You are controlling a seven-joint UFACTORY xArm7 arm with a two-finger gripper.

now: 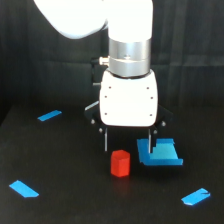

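Note:
A red block (120,163) stands on the dark table, near the middle of the camera view. Behind and above it in the picture is my white gripper (128,146), pointing down with its two thin dark fingers spread wide. The fingers are open, and nothing shows between them. The block appears apart from the fingers, though the depth between them is hard to judge. Just right of the block lies a shallow blue tray (164,160), partly hidden by the gripper's right finger.
Blue strips mark the table at the far left (49,115), front left (23,189) and front right (196,197). The black surface in front of the block is clear. A dark curtain hangs behind.

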